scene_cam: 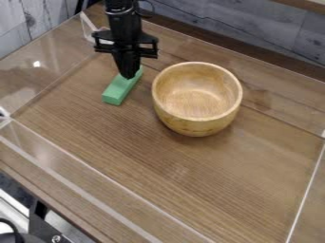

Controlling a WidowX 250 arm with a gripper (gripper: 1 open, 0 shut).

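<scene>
The black gripper [128, 70] points down just over the upper end of a green block [120, 89], which lies on the wooden surface left of a large light-wood bowl [197, 119]. The gripper looks shut, with nothing seen between its fingers; whether the tip touches the block is unclear. The bowl is empty.
The wooden table [178, 190] is clear in front and to the right. A raised wall or edge runs along the back right, and cables lie at the lower left beyond the table's edge.
</scene>
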